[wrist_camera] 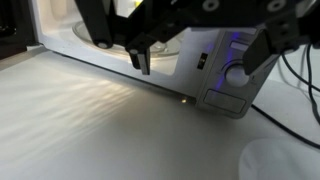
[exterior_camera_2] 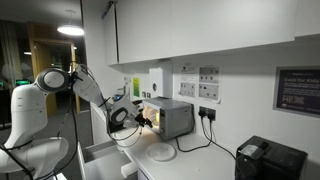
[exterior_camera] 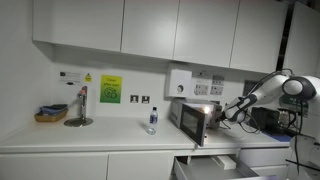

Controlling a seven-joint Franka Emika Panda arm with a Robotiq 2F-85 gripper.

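The microwave [exterior_camera_2: 176, 116] stands on the counter with its door [exterior_camera: 194, 123] swung open and light inside. In the wrist view its lit interior and glass turntable [wrist_camera: 160, 50] show at the top, with the control panel and its round knob [wrist_camera: 236, 75] to the right. My gripper is open in front of the microwave, one finger [wrist_camera: 142, 57] before the cavity and the other over by the panel. Nothing shows between the fingers. A little yellow shows at the top edge of the wrist view, too cut off to identify.
A white plate [exterior_camera_2: 160, 152] lies on the counter beside the microwave. Below the open door, a drawer [exterior_camera: 208, 166] is pulled out. A bottle [exterior_camera: 153, 121] stands left of the microwave; a black appliance [exterior_camera_2: 268, 158] with cables sits farther along.
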